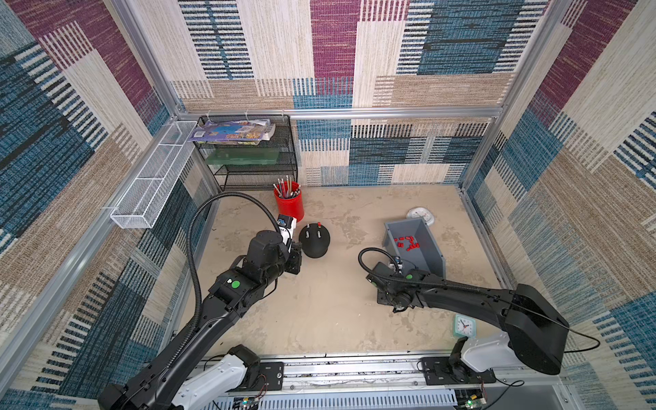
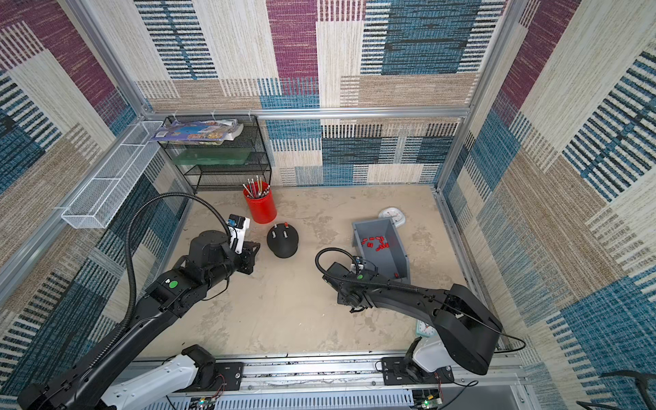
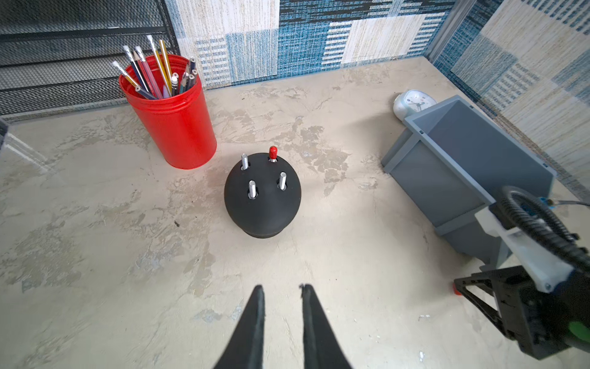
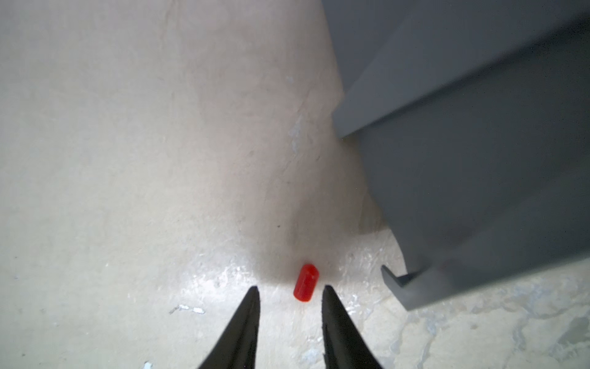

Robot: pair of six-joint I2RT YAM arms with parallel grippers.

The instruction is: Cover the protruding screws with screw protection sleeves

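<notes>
A black dome (image 3: 262,200) stands on the table with several silver screws sticking up. One carries a red sleeve (image 3: 273,152); three show bare metal. My left gripper is part open and empty, on the near side of the dome. Beside the grey box, one red sleeve (image 4: 306,284) lies by the tips of my right gripper. In the right wrist view a gap shows on both sides of that sleeve, so the fingers stand open. More red sleeves (image 1: 408,241) are scattered inside the grey box (image 1: 429,247).
A red cup of brushes and pencils (image 3: 178,126) is behind and left of the dome. A white clock (image 3: 414,101) sits beyond the box. The box's wall (image 4: 467,203) is close to the right gripper. The table's middle is clear.
</notes>
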